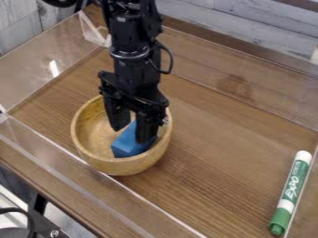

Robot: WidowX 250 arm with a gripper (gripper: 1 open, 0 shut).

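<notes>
A black robot arm comes down from the top of the camera view, its gripper (132,123) low over a round tan bowl (97,154). In the bowl lies a blue block (126,141), partly hidden by the dark fingers around its upper part. The gripper looks open; whether the fingers touch the block is hard to tell.
A green and white marker (291,191) lies at the right edge of the wooden table (224,130). The middle right of the table is clear. A dark cable runs at the lower left corner.
</notes>
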